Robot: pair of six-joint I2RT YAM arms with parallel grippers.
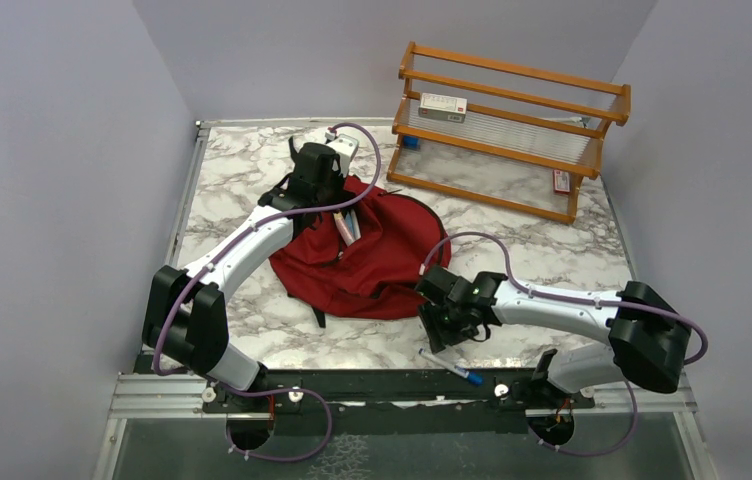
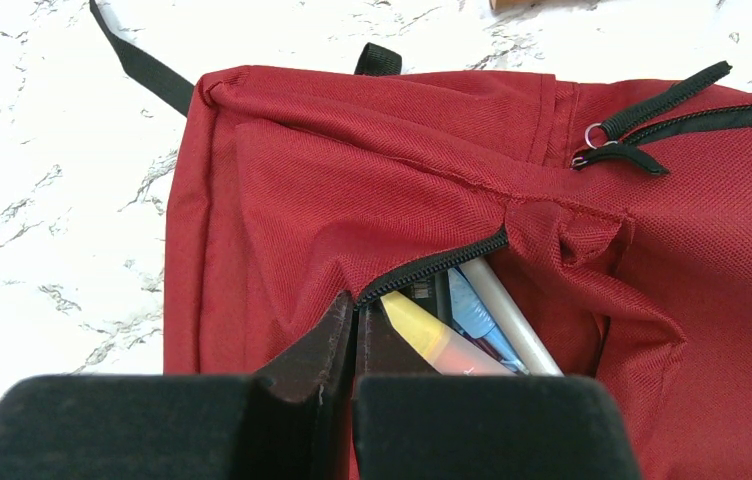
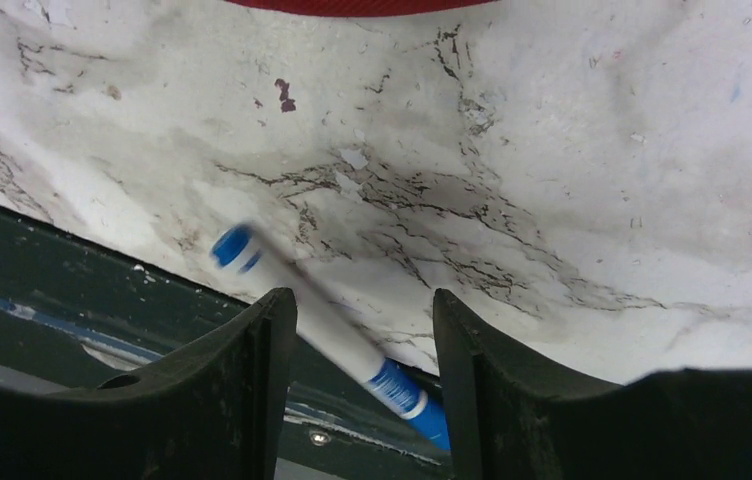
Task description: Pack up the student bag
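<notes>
The red bag [image 1: 392, 260] lies left of centre on the marble table. My left gripper is shut on the edge of the bag's pocket, at the end of its black zipper. Inside that pocket show a yellow-capped pen [image 2: 420, 325], a blue item [image 2: 477, 312] and a pale grey stick [image 2: 512, 315]. A white marker [image 3: 317, 315] with blue ends lies aslant at the table's front edge, its capped end over the dark rail. Just above it my right gripper stands open; the marker crosses the view between its fingers, blurred.
A wooden rack [image 1: 512, 68] stands at the back right, holding a white box [image 1: 443, 107] and a small red-and-white box [image 1: 561, 181]. The dark front rail [image 1: 402, 385] borders the table. Marble right of the bag is clear.
</notes>
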